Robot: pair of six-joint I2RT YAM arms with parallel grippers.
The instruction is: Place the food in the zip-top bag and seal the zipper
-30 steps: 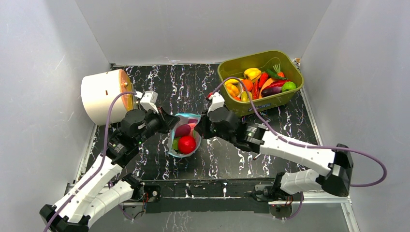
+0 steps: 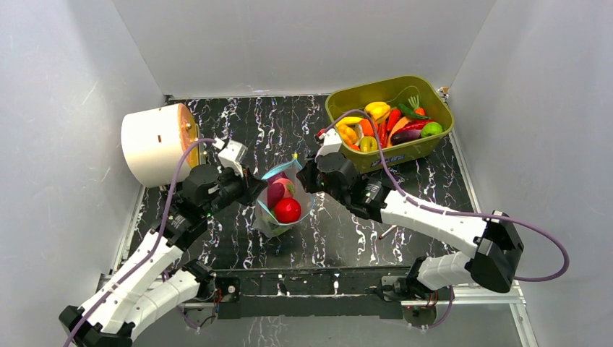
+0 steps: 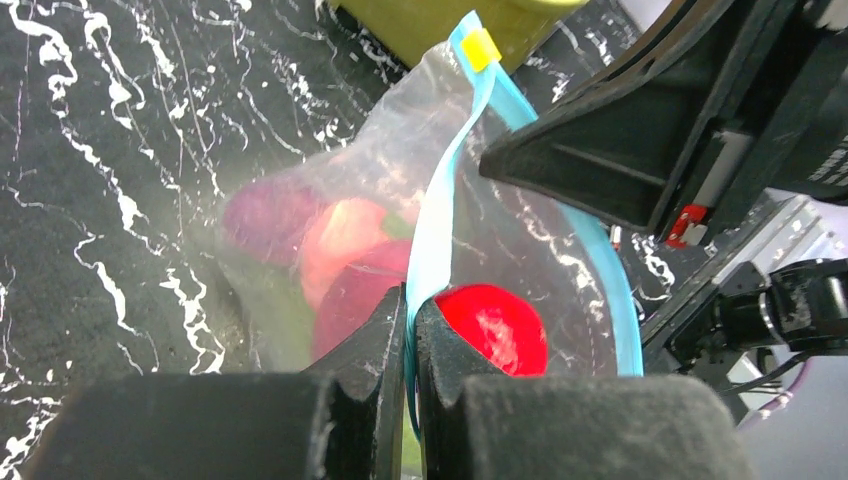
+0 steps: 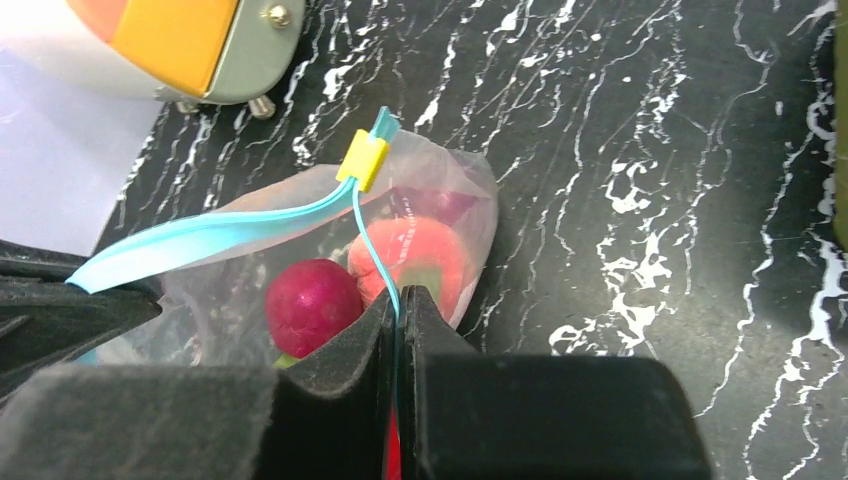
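A clear zip top bag (image 2: 265, 224) with a light blue rim hangs between my two grippers, its mouth spread open. Inside it lie a red round food (image 2: 288, 210), a purple one (image 2: 276, 193) and a pinkish one (image 4: 420, 250). My left gripper is shut on the bag's blue rim on one side. On the opposite side my right gripper is shut with the thin blue rim edge between its fingers. A yellow zipper slider (image 3: 480, 48) sits at the far corner of the rim.
An olive-green bin (image 2: 400, 155) full of toy vegetables stands at the back right. A white cylinder (image 2: 152, 143) with an orange-tan end lies at the back left. The dark marbled table (image 2: 332, 238) is clear in front of the bag.
Over the last second the bag mouth has tilted and widened, and its yellow slider corner has come into view at the back. Since about a second ago, my right gripper has shifted toward the back and slightly right, while my left gripper has barely moved.
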